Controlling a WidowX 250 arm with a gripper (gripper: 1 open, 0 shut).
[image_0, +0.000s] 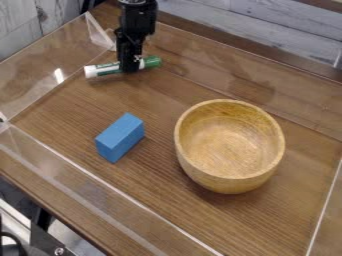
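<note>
My black gripper (130, 62) reaches down from the top of the view onto a white tube with a green end (103, 70) lying on the wooden table at the upper left. The gripper is shut on the tube near its middle; the fingertips are small and dark, partly hiding it.
A blue block (120, 136) lies at the lower left of the table (174, 220). A round tan bowl (230, 144) stands at the right. The middle and upper right of the table are clear.
</note>
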